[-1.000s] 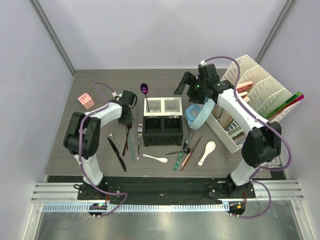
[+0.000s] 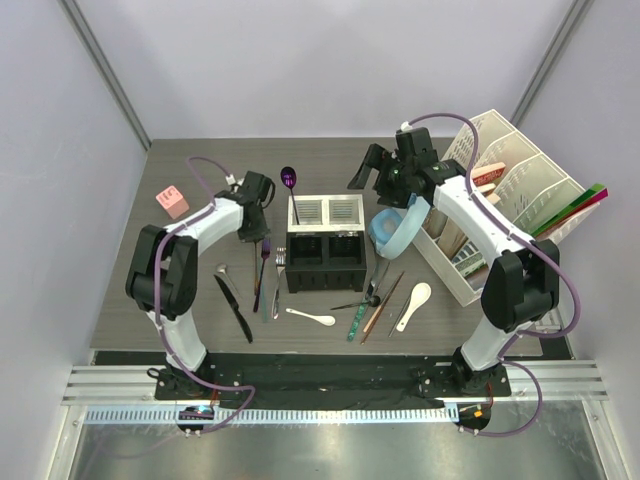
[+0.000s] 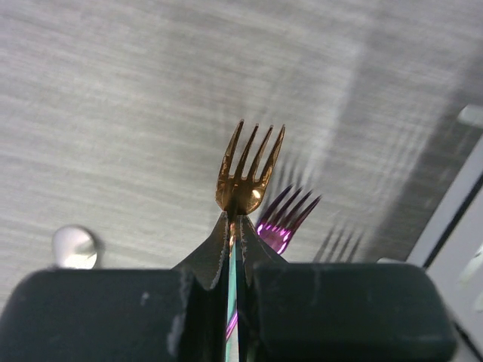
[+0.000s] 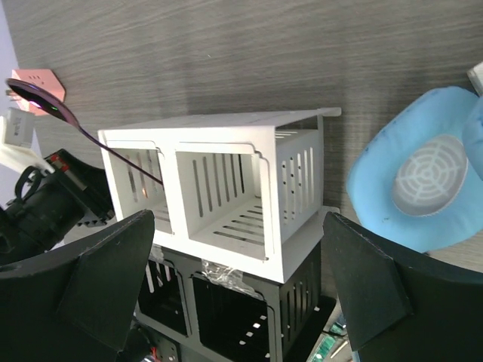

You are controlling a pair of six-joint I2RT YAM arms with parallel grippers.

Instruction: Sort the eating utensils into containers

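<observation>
My left gripper is shut at the upper end of a bronze fork point(image 3: 245, 181), whose tines stick out beyond the fingertips, above a purple fork point(image 3: 279, 226) and a silver spoon point(image 3: 73, 249). Left of the black two-bin holder point(image 2: 325, 278) lie these, a silver fork point(image 2: 279, 285) and a black knife point(image 2: 236, 315). A purple slotted spoon point(image 2: 288, 178) leans in the white bins point(image 2: 348, 209). My right gripper point(image 2: 370, 165) is open above the bins' right side. More cutlery and a white spoon point(image 2: 418, 298) lie at the front right.
A large white rack point(image 2: 457, 282) with boards fills the right side, a blue pouch point(image 4: 385, 181) beside the bins. A pink block point(image 2: 172, 202) sits at the far left. The back of the table is largely clear.
My left gripper has shifted slightly up and right in the top view, uncovering the purple fork's head. The right arm has not moved.
</observation>
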